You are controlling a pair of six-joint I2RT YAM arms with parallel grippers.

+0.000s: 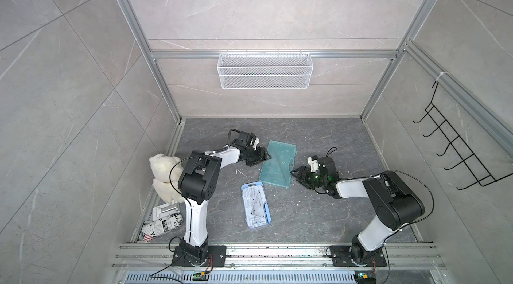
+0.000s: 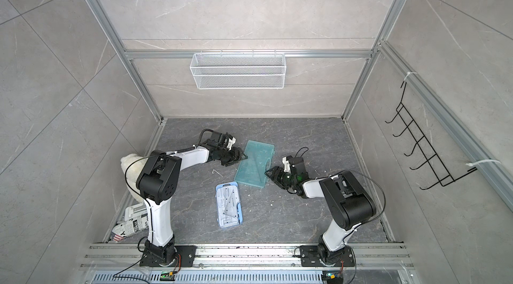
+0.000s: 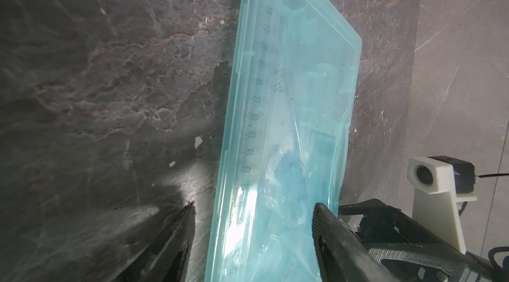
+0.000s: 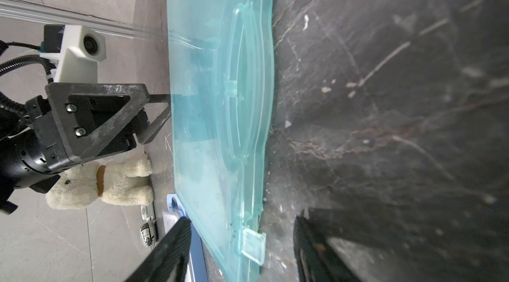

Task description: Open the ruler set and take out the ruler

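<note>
A flat translucent teal ruler case (image 1: 278, 163) lies shut on the floor between my two arms. Through its lid in the left wrist view shows a clear ruler (image 3: 251, 117) along one long edge. My left gripper is at the case's left side, fingers apart, with the case edge seen between its fingers; whether they touch it is unclear. On the opposite side, my right gripper stands open by the handle edge. A small pale latch (image 4: 253, 246) on that edge appears between its fingertips. Nothing is held in the right gripper.
A blue-and-white case (image 1: 256, 205) with pale tools inside lies just in front of the teal one. A small bent piece of wire (image 2: 217, 172) is on the floor. A plush toy (image 1: 164, 177) and a packet (image 1: 162, 226) sit at the left wall. The back floor is clear.
</note>
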